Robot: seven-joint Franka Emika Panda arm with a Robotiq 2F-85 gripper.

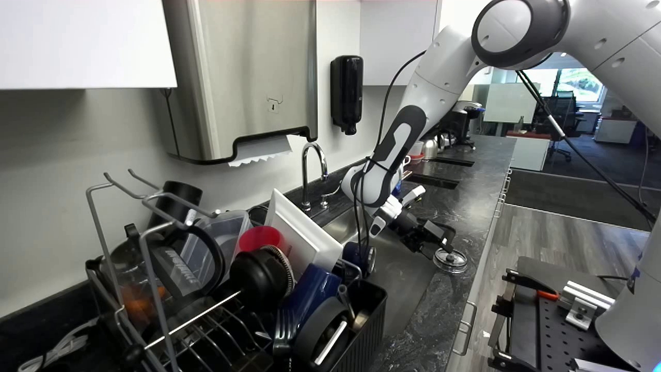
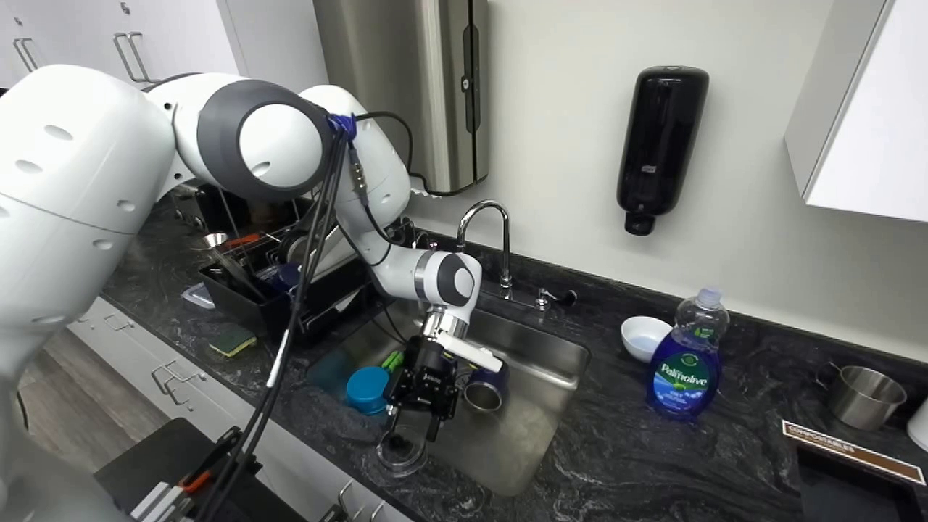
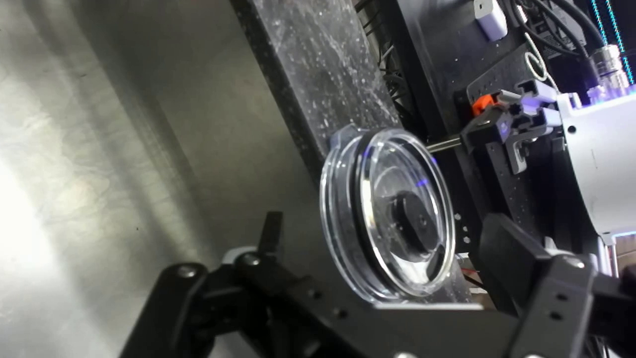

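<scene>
A clear round lid (image 1: 450,261) with a black seal and a black centre tab lies on the dark counter strip between the sink and the counter's front edge. My gripper (image 2: 412,433) points down at it from the sink side, fingers open. In the wrist view the lid (image 3: 390,215) appears in the space between the two spread fingers, one finger (image 3: 272,232) over the sink and the other towards the front edge. Whether either finger touches the lid, I cannot tell. Nothing is gripped.
The steel sink (image 2: 522,435) holds a blue bowl (image 2: 367,388) and a dark blue mug (image 2: 483,393). A full dish rack (image 1: 217,322) stands to one side. Beyond the other side are a dish soap bottle (image 2: 687,361) and a white bowl (image 2: 644,338). The faucet (image 1: 304,173) rises behind.
</scene>
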